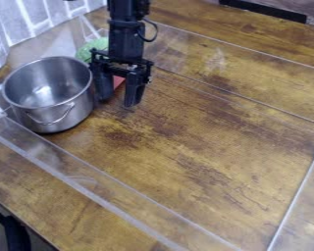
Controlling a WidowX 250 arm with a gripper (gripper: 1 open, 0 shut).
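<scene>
A steel pot (48, 98) with a wire handle stands at the left of the wooden table. Just right of its rim, low over the table, is my black gripper (121, 90), its fingers spread apart. Behind the gripper lies a red object (113, 92), partly hidden by it, with a green item (91, 51) farther back. Whether anything sits between the fingers is hard to make out.
The wooden table (206, 147) is clear across its middle and right. Transparent strips run along the front left and right. A white crumpled cloth or sheet (23, 34) borders the back left.
</scene>
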